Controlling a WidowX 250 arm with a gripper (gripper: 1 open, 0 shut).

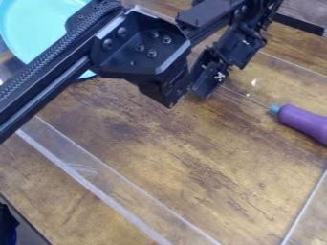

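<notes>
My black gripper [211, 75] reaches down toward the wooden table near the top centre, its fingertips low beside the thin metal shaft of a purple-handled screwdriver [301, 122] with a teal collar. The fingers are dark and partly hidden by the arm, so what lies between them is unclear. A small pale bit [253, 82] lies on the table just right of the gripper.
A light blue plate or bowl [29, 29] sits at the upper left behind the arm. Clear strips [115, 191] run across the table's lower left. The middle and lower table are otherwise bare.
</notes>
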